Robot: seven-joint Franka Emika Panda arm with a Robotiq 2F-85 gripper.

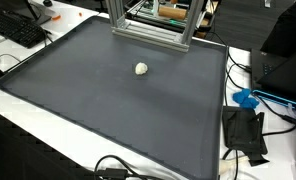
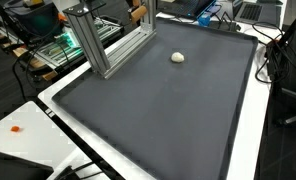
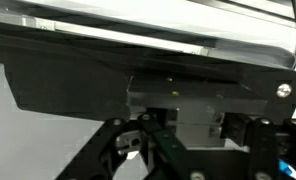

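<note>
A small pale round object (image 1: 141, 69) lies alone on the dark grey tabletop (image 1: 78, 95), and the same pale object (image 2: 177, 57) shows in the second exterior view. In the wrist view my gripper is at the bottom, its dark fingers apart. Between and just past them is a blurred, shiny grey piece on a long black panel (image 3: 68, 75). Whether the fingers touch that piece is not clear. I cannot make out the gripper in either exterior view.
A pale metal frame (image 1: 153, 36) stands at the table's far edge, also seen as an upright frame (image 2: 96, 40) in the second exterior view. A keyboard (image 1: 18, 28), a blue item (image 1: 245, 98) and cables lie around the edges. Most of the tabletop is bare.
</note>
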